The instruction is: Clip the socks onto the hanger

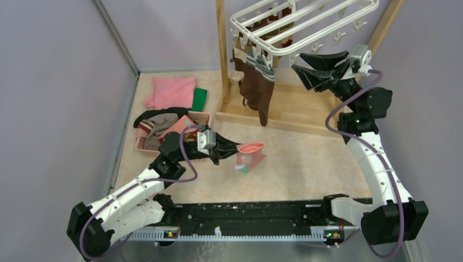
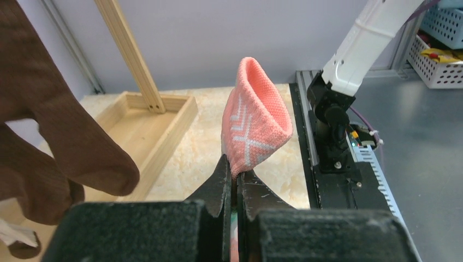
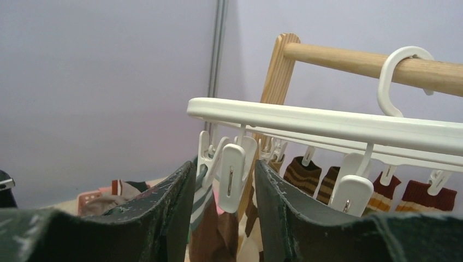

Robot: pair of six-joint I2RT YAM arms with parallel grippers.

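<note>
The pink sock [image 1: 251, 155], with its cuff gaping at the top and a greenish lower end, hangs from my left gripper [image 1: 238, 147], which is shut on it. In the left wrist view the cuff of the pink sock [image 2: 252, 123] rises above the fingertips. My right gripper [image 1: 297, 61] stands part open at the front edge of the white hanger [image 1: 314, 39]. In the right wrist view a white clip [image 3: 232, 177] shows between the open fingers, with no visible contact. Brown socks with grey striped cuffs [image 1: 256, 84] hang from the hanger's left end.
A pink basket [image 1: 143, 143] of socks stands left, behind my left arm. Behind it lie a pink cloth [image 1: 170, 93] and a green one [image 1: 199, 99]. A wooden frame [image 1: 223, 54] carries the hanger. The table's middle and right are clear.
</note>
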